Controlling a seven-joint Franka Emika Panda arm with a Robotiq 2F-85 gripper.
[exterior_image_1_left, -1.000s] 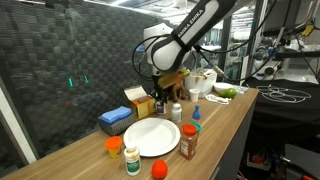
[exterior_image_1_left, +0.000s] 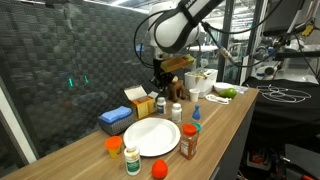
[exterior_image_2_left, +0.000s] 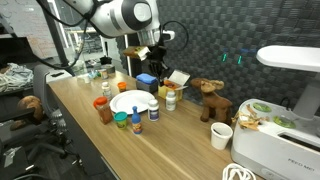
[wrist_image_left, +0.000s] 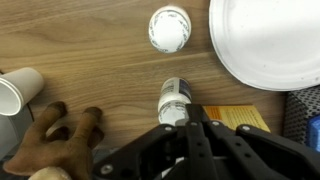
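In the wrist view my gripper appears shut, with nothing visible between its fingers. Close beside its tips stands a white bottle (wrist_image_left: 175, 100) on the wood, seen from above. A second white-topped bottle (wrist_image_left: 169, 29) stands nearer the round white plate (wrist_image_left: 268, 40). From outside, the gripper (exterior_image_1_left: 162, 86) hangs above the same pair, a back bottle (exterior_image_1_left: 161, 104) and a front bottle (exterior_image_1_left: 176, 113). Next to them is an open yellow box (exterior_image_1_left: 142, 102); its contents are hard to make out.
A brown deer toy (exterior_image_2_left: 215, 100) and a white cup (exterior_image_2_left: 221, 135) stand to one side. A dark grey basket with a blue cloth on top, an orange cup (exterior_image_1_left: 113, 146), a red-brown jar (exterior_image_1_left: 188, 141) and a blue bottle (exterior_image_2_left: 137, 122) are around the plate. A red tomato and a white-capped bottle stand in front.
My gripper closed its fingers at the back bottle but did not catch hold of it. My arm has risen from low over the back bottle, and the gripper now hangs higher above it. The bottles, box and plate look unmoved.
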